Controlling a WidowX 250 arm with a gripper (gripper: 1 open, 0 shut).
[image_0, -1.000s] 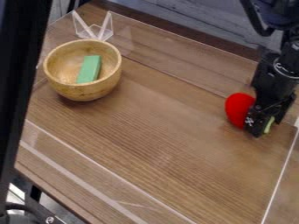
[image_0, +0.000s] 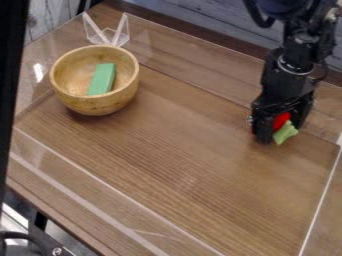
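My black gripper is low at the right side of the table, its fingers down around a red round object with a light green part showing below it. The fingers largely hide the red object; the fingers stand open, and whether they touch it is not clear. At the upper left sits a wooden bowl with a green block inside.
A clear plastic V-shaped stand is behind the bowl. The middle and front of the table are clear. A wall runs along the back, and the table's edge drops away at the lower left.
My gripper has moved left and over the red object, which is now mostly hidden behind the fingers. The bowl and green block are unchanged.
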